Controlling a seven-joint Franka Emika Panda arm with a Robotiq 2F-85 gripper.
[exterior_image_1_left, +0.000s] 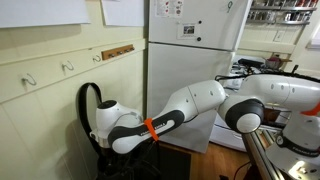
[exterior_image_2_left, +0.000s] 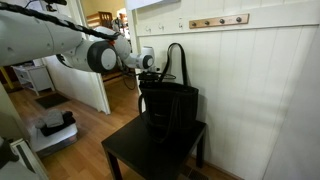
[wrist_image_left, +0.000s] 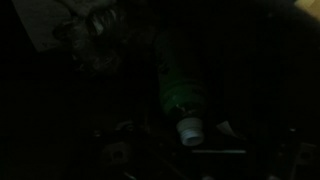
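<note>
A black tote bag (exterior_image_2_left: 171, 106) stands on a black table (exterior_image_2_left: 135, 145), its handles upright against the wall. In exterior view 1, one handle (exterior_image_1_left: 82, 108) loops beside my wrist, and the arm's end reaches down into the dark area at the bag. The wrist view is very dark. It shows a green bottle (wrist_image_left: 180, 88) with a white cap (wrist_image_left: 190, 131) pointing toward my gripper. The gripper is open, its fingers dimly visible far apart on either side of the cap. A crumpled, pale thing (wrist_image_left: 100, 22) lies beside the bottle; what it is cannot be made out.
Close behind the bag is a white panelled wall with a wooden hook rail (exterior_image_2_left: 220, 20). A white fridge (exterior_image_1_left: 180, 85) stands behind the arm. In exterior view 2, a grey-black object (exterior_image_2_left: 55, 125) sits at the left, with open wooden floor between it and the table.
</note>
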